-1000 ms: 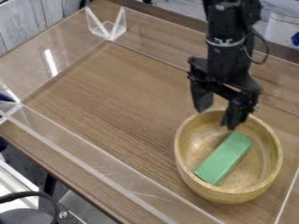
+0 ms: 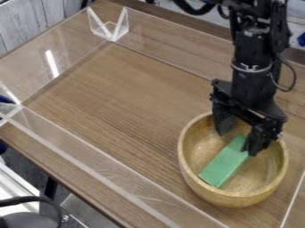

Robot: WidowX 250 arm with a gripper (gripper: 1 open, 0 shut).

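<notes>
My gripper (image 2: 245, 125) is a black arm hanging from the top right, its open fingers low over the back of a round tan wooden bowl (image 2: 201, 185). A green rectangular block (image 2: 222, 166) lies diagonally in the bowl, below and in front of the fingers. Nothing shows held between the fingers.
The wooden tabletop (image 2: 102, 107) is largely clear to the left. A clear plastic V-shaped piece (image 2: 110, 25) stands at the back left. Dark cables lie at the lower left edge, beside the table.
The arm has come down and forward toward the bowl, its fingers now lower over the bowl's back part. The bowl and green block look nearly unmoved.
</notes>
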